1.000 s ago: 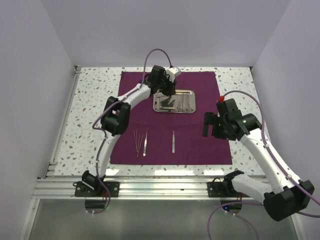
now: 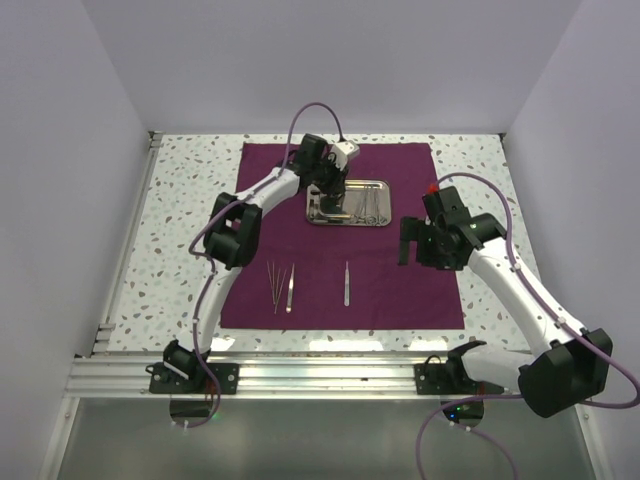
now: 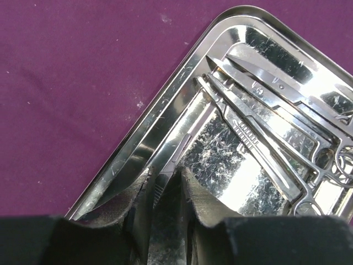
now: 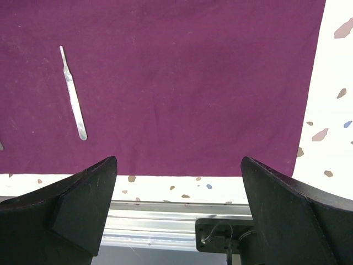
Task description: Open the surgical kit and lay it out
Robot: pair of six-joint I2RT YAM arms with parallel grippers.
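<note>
The steel tray [image 2: 383,220] sits on the purple cloth at upper centre. My left gripper is down inside it, fingers partly apart around a slim steel handled instrument [image 3: 176,152]; whether it grips that is unclear. Scissors and clamps [image 3: 276,110] lie alongside in the tray. My right gripper stands open over the right part of the cloth, empty. A scalpel handle [image 4: 74,99] lies on the cloth below it, toward the left.
Several thin instruments [image 2: 277,285] and tweezers [image 2: 290,290] lie on the lower left cloth [image 2: 400,300]. The cloth's lower right is clear.
My right arm has moved leftward and slightly up from one second ago. My left gripper has shifted slightly downward in the top view, over the tray.
</note>
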